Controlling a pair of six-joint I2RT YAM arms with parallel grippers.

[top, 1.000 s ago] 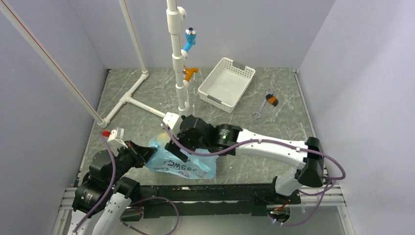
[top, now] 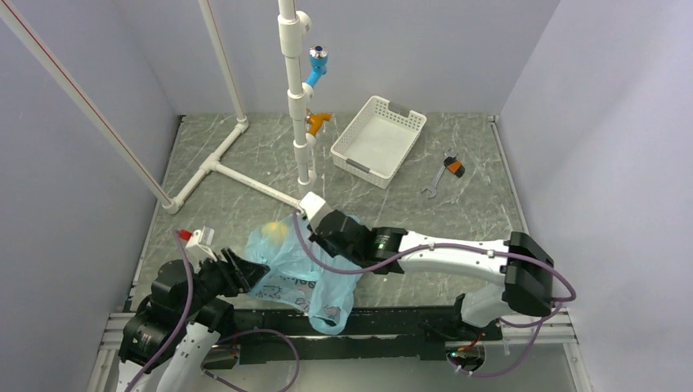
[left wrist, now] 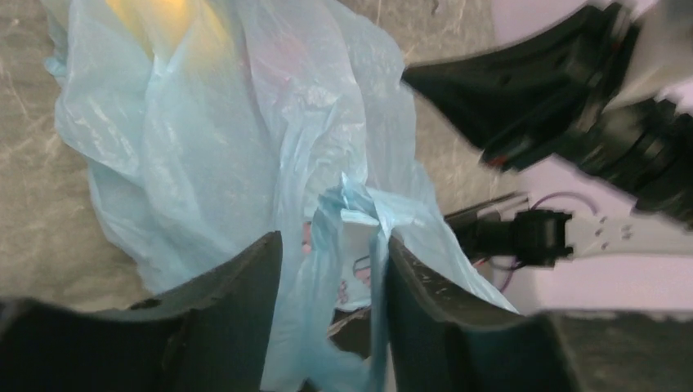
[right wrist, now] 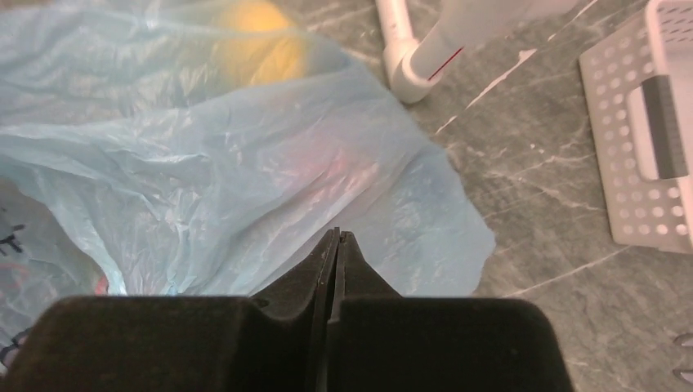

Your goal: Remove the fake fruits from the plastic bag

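The thin blue plastic bag [top: 286, 265] lies crumpled at the table's front, its printed end hanging over the edge. Through the film shows a yellow fruit [right wrist: 270, 61] at the far end, and a faint reddish shape [right wrist: 331, 163] nearer the middle. My right gripper is shut over the bag with nothing between its fingers; the plastic lies outside them. On the left side, my left gripper stands open, a twisted strand of bag between its spread fingers. The bag's other contents are hidden by the film.
A white basket [top: 356, 170] stands empty at the back. White pipes [top: 253, 185] with a blue tap [top: 317, 64] and an orange tap [top: 317, 121] rise beside it. A wrench [top: 437, 180] lies to the right. Bare table lies between basket and right arm.
My left gripper has opened from around the bag's twist. The right gripper has gone from open to shut and turned. More of the bag's printed end now droops over the front edge.
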